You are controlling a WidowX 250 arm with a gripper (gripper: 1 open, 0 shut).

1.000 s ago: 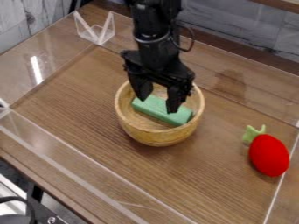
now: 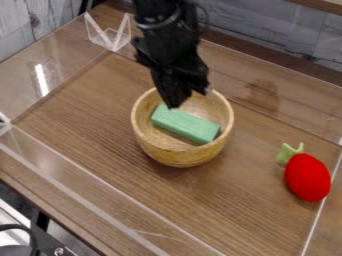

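The black gripper (image 2: 171, 62) hangs above the back of a round wooden bowl (image 2: 181, 150), shut, with nothing showing between its fingers. A pale green block (image 2: 186, 124) lies inside the bowl, slightly tilted across it.
A red tomato-like object (image 2: 306, 178) with a green top sits on the wooden table (image 2: 80, 160) at the right. A clear plastic item lies at the far left edge, and a black cable is at the lower left. The left of the table is otherwise clear.
The gripper has risen up and back, out of the bowl and away from the green block, which now shows more fully.
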